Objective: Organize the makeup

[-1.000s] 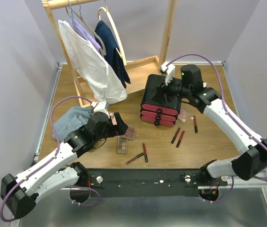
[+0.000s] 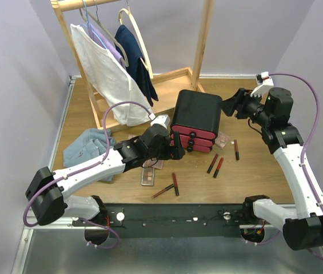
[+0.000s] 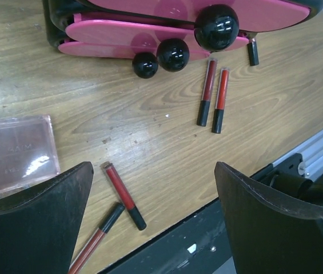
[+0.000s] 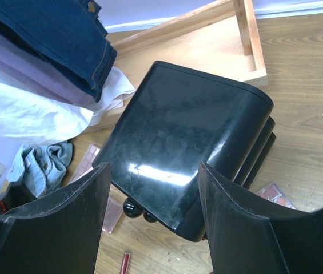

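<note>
A black makeup case (image 2: 196, 109) with pink drawer fronts (image 3: 150, 17) and round black knobs stands at centre. Clear palettes (image 3: 18, 151) lie left of it, another (image 4: 272, 195) to its right. Several lip tubes (image 3: 121, 188) lie on the wood in front and to the right. My left gripper (image 2: 175, 145) hangs open over the table by the drawer fronts, nothing between its fingers. My right gripper (image 2: 230, 103) is raised beside the case's back right, fingers apart and empty.
A wooden garment rack (image 2: 201, 40) with hanging clothes stands at back left. Folded denim (image 2: 84, 151) lies at left. The table's right side has bare wood.
My left gripper has moved right toward the drawer fronts. My right arm has swung right, off the top of the case.
</note>
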